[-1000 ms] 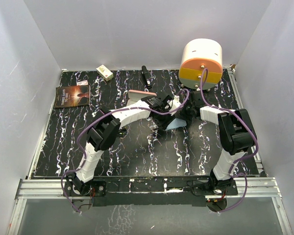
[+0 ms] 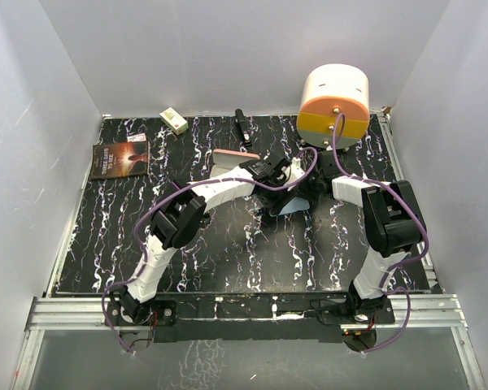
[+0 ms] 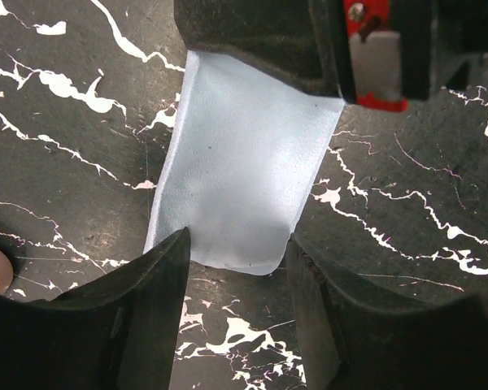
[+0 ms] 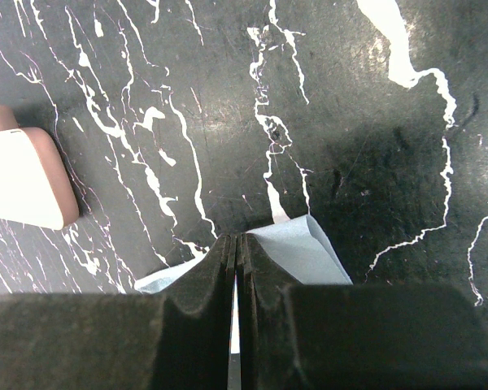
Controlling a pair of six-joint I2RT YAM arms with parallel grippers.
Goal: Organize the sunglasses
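A folded light blue-grey cloth (image 2: 294, 205) lies near the table's middle, stretching between my two grippers. My right gripper is shut on its edge, and cloth shows on both sides of the fingers. In the left wrist view the right gripper covers the upper end of the cloth (image 3: 244, 162). The left gripper stands open, its fingertips on either side of the cloth's lower end. A pink case (image 2: 234, 158) with a pale inside is partly hidden behind the left arm. No sunglasses can be made out clearly.
An orange and yellow rounded cabinet (image 2: 333, 106) stands at the back right. Along the back lie a black elongated object (image 2: 242, 127) and a small cream box (image 2: 174, 121). A book (image 2: 119, 160) rests at the far left. The front of the table is clear.
My left arm has shifted slightly to the right, and its gripper covers a little more of the cloth's left side. The right arm has stayed almost still.
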